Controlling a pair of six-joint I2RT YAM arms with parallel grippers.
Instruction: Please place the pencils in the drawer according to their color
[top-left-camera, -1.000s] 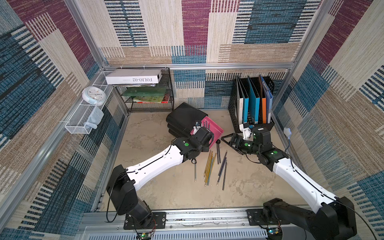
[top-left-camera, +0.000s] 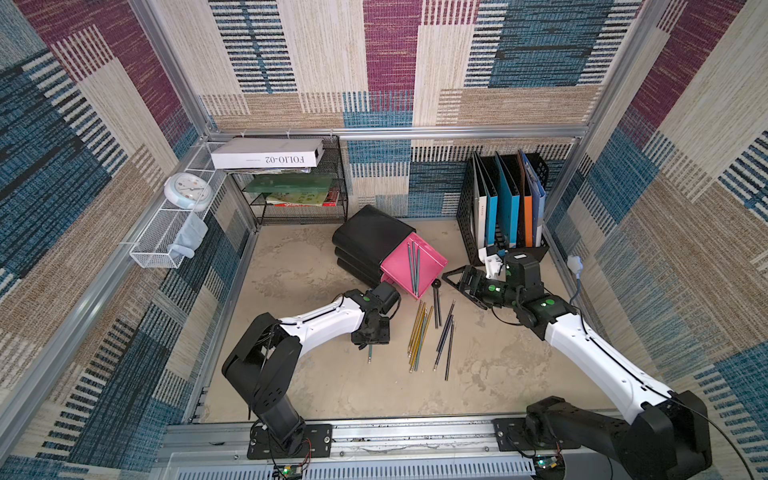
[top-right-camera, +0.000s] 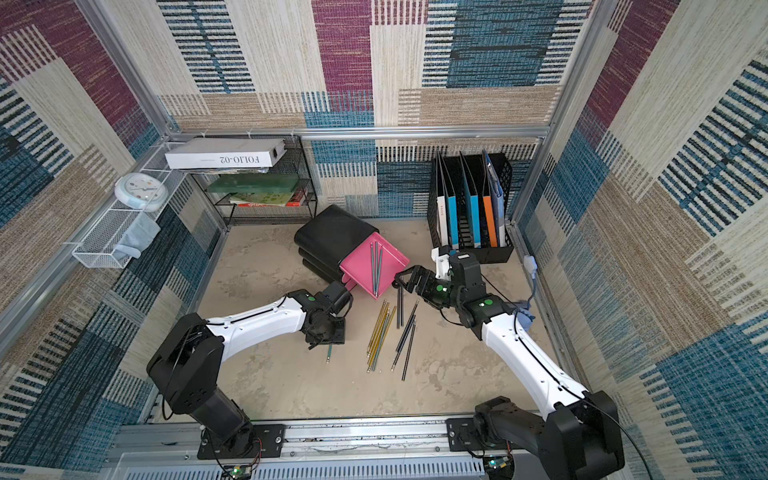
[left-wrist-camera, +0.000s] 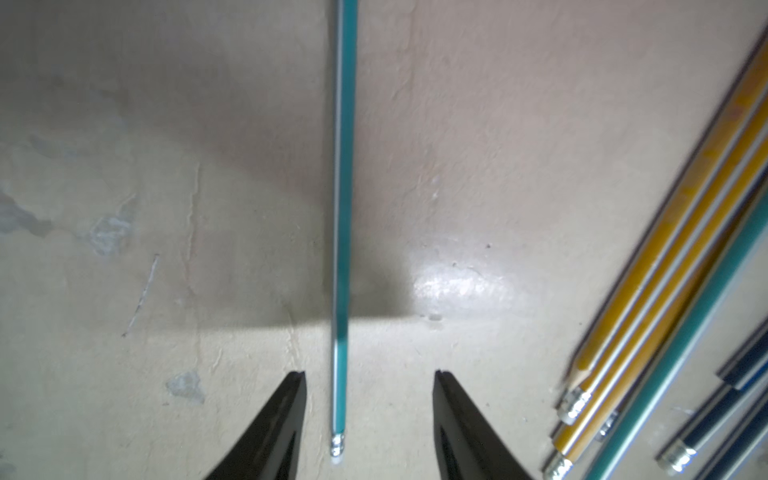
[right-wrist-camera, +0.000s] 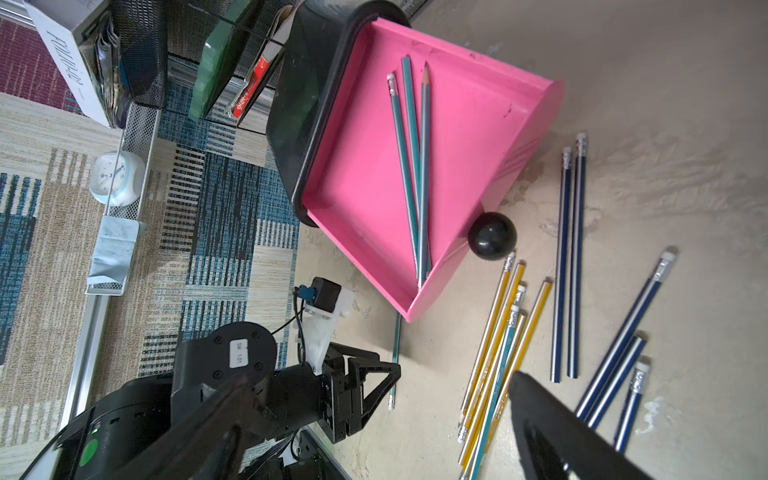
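Observation:
A teal pencil (left-wrist-camera: 342, 240) lies on the table beneath my left gripper. The left fingers are open on either side of its eraser end, not touching it. The pulled-out pink drawer (right-wrist-camera: 344, 192) of the black cabinet (top-left-camera: 372, 232) holds 3 teal or grey-green pencils (right-wrist-camera: 406, 168). In front of it lie several yellow pencils (top-left-camera: 418, 332) with teal mixed in, and several dark blue pencils (right-wrist-camera: 620, 356) to their right. My right gripper (top-left-camera: 462, 288) hovers open and empty right of the drawer.
A black round knob (right-wrist-camera: 492, 236) sits on the drawer's front. At the back right stands a black file holder (top-left-camera: 466, 212) with folders; a wire shelf (top-left-camera: 344, 188) is at the back left. The table's left part is clear.
My left arm has drawn back from the drawer, moving left and nearer the front edge. The teal pencil's visible end now lies farther left. The right arm stays put.

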